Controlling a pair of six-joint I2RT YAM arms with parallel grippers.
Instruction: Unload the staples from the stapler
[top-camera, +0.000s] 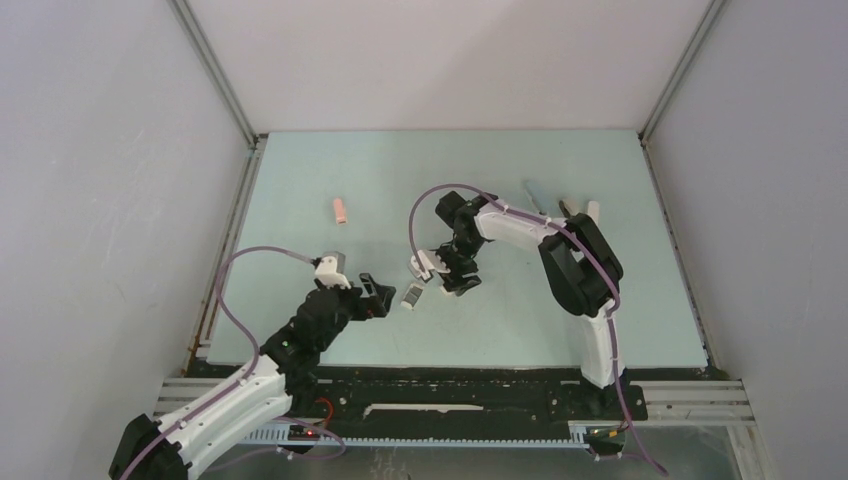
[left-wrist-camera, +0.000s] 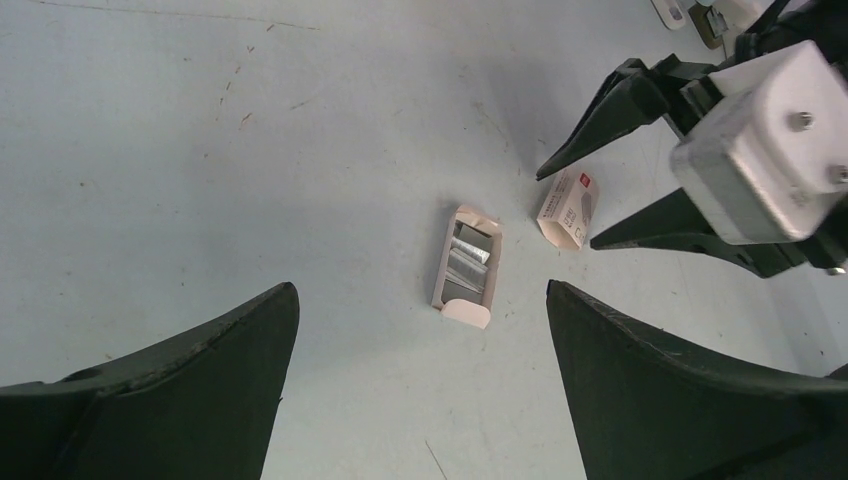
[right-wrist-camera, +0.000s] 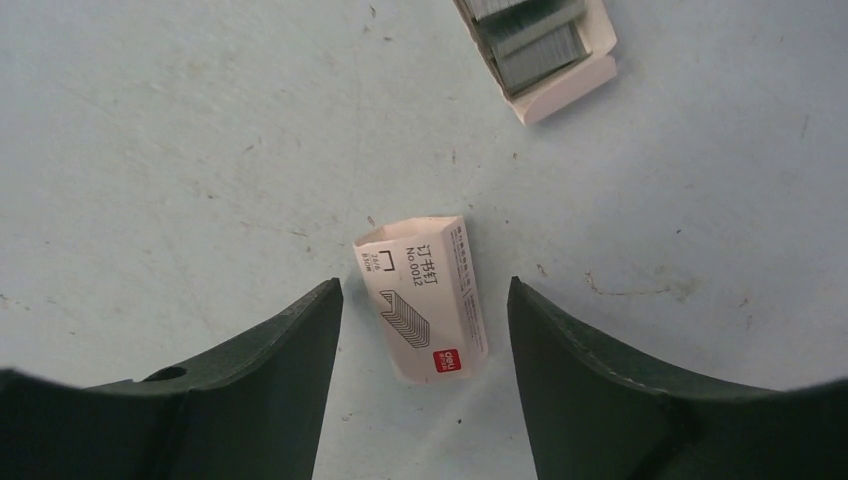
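In the left wrist view a small open tray of staples (left-wrist-camera: 467, 262) lies on the table, its grey staple strips showing. Beside it is the printed paper sleeve (right-wrist-camera: 420, 300) of the staple box, empty-looking at its open end. My right gripper has its fingers parted on either side of the sleeve, with a gap to each side. My left gripper stands open left of the tray, nothing between its fingers; the top view shows it low over the table (top-camera: 370, 297). No stapler can be made out for certain.
A pink block-like item (top-camera: 339, 210) lies at the back left. A blue item (top-camera: 535, 195) and a white one (top-camera: 593, 211) lie at the back right, partly behind the right arm. The front right of the table (top-camera: 540, 325) is clear.
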